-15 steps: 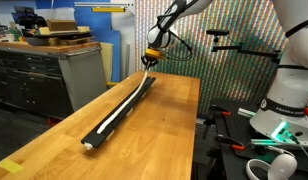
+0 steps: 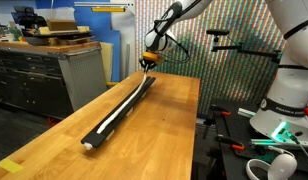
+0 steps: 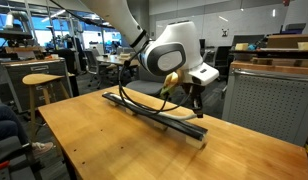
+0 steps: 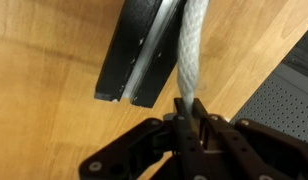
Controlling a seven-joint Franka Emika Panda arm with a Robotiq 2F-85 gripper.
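Observation:
A white rope [image 2: 123,107] runs along the long black grooved rail [image 2: 95,138] on the wooden table. Toward the rail's far end in exterior view 1, the rope rises out of the groove to my gripper [image 2: 148,66]. In the wrist view the pale rope [image 4: 191,45] comes down from the top edge to the gripper, which is shut on it. Below this raised stretch, the rail end [image 4: 130,85] shows an uncovered metal groove. Exterior view 2 shows the rope [image 3: 181,117] slanting above the rail; the fingertips are too small there to make out.
Wide bare table [image 2: 144,145] lies on both sides of the rail. A second, white arm [image 2: 284,100] stands at the right edge in exterior view 1. A grey cabinet [image 3: 266,100] is behind the table in exterior view 2.

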